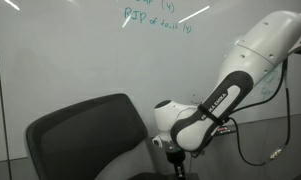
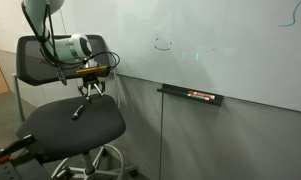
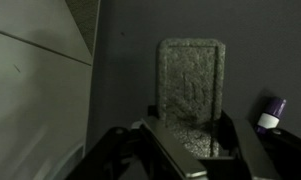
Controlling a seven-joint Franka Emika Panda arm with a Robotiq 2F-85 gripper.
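Observation:
A grey felt-faced eraser (image 3: 190, 85) fills the middle of the wrist view, its long side running away from the hand. My gripper is shut on its near end, with a dark finger to each side. In exterior view 2 the gripper (image 2: 93, 90) is over the back part of the black chair seat (image 2: 95, 125); whether the eraser is clear of the seat cannot be told. A marker with a purple cap and white band (image 3: 271, 113) lies on the seat to the right of the eraser. That dark marker (image 2: 78, 112) also shows in exterior view 2.
The chair's backrest (image 1: 85, 140) rises close beside the arm. Behind stands a whiteboard (image 2: 220, 50) with writing, and a black tray (image 2: 190, 95) holding a red and white item is fixed below it. A black and orange clamp on a table edge sticks out at the near left.

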